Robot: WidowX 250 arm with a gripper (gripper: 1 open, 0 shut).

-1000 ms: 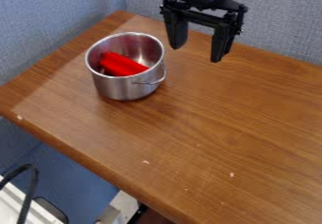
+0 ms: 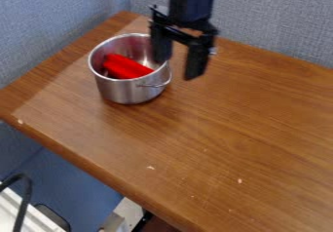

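A metal pot [image 2: 130, 92] with a wire handle stands on the left part of the wooden table, and a red cylindrical object [image 2: 127, 67] lies inside it. My black gripper [image 2: 178, 49] is open above and at the back right edge of the pot, blurred, with its fingers apart.
The table is clear to the right and in front of the pot. Grey padded walls stand behind and to the left. White and black equipment [image 2: 16, 212] sits low at the bottom left, beyond the table's edge.
My gripper has moved left toward the pot and turned. The pot and the red object look unmoved.
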